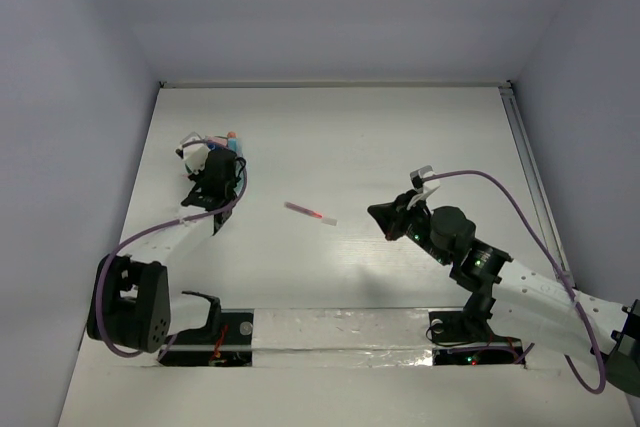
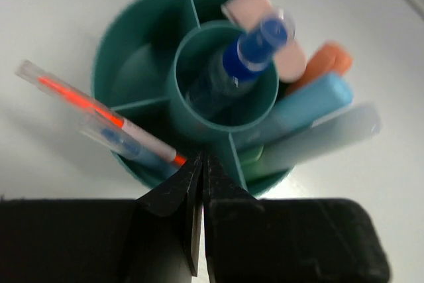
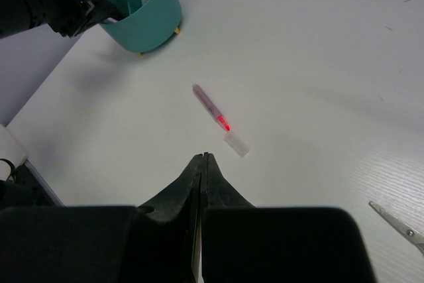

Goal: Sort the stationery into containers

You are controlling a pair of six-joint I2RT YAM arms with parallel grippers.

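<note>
A teal divided organizer [image 3: 149, 28] at the back left holds a blue-banded bottle [image 2: 225, 81], pink pieces, an orange item [image 2: 324, 67], a light blue item [image 2: 305, 101] and pens. My left gripper is shut at its near edge, beside an orange-and-clear pen [image 2: 93, 107] leaning in a compartment; I cannot tell that anything is between its fingers. A red marker [image 1: 305, 210] with a clear end lies mid-table. My right gripper is shut, empty, above the table's right side. Scissors [image 3: 397, 226] lie at the lower right of the right wrist view.
The white table [image 1: 400, 127] is clear across its back right. Side walls [image 1: 80, 147] and a back wall bound it, with the left arm close to the left wall.
</note>
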